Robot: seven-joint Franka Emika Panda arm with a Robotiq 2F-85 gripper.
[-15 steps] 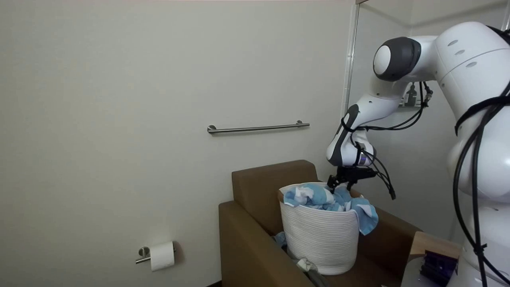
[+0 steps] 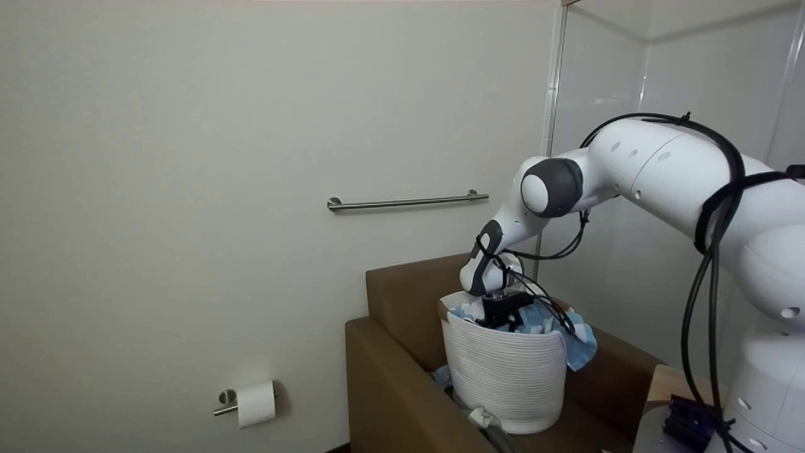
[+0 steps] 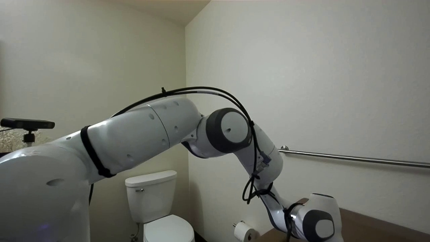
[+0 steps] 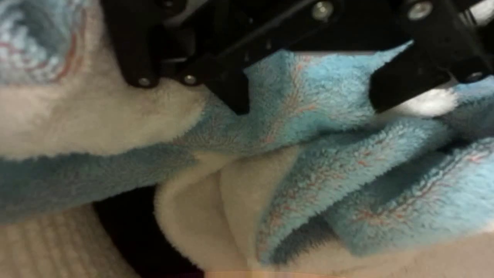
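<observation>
A blue and white fluffy towel (image 2: 579, 343) lies bunched in the white woven basket (image 2: 504, 377), with one end draped over the rim. My gripper (image 2: 502, 326) is down at the basket's mouth, against the towel. Seen from the wrist, the black fingers of the gripper stand apart, and blue towel (image 4: 319, 92) fills the space between and beneath them. Whether the pads touch the cloth is hard to tell. In exterior view 2 the gripper and basket fall below the frame.
The basket sits on a brown armchair (image 2: 404, 377), whose back and arms rise around it. Behind, a metal towel bar (image 2: 407, 202) and a toilet paper roll (image 2: 256, 404) are fixed to the wall. A toilet (image 3: 155, 197) stands in the corner.
The arm has come down and to the left in exterior view 1. The gripper was over the basket's back right side and is now lower, into the towel near the front left.
</observation>
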